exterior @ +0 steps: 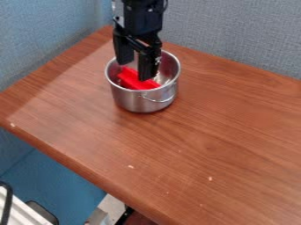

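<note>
A stainless steel pot (146, 101) with a wire handle stands on the wooden table, upper middle of the camera view. Inside it lies a red object (137, 81). My black gripper (135, 66) hangs from the top of the view, open, its fingers reaching down over the pot's mouth around the red object's upper part. Whether either finger touches it I cannot tell.
The wooden tabletop (200, 158) is clear to the right and front. Blue-grey padded walls (235, 35) border the back and left. A white item with a black cable (10, 206) sits off the table at lower left.
</note>
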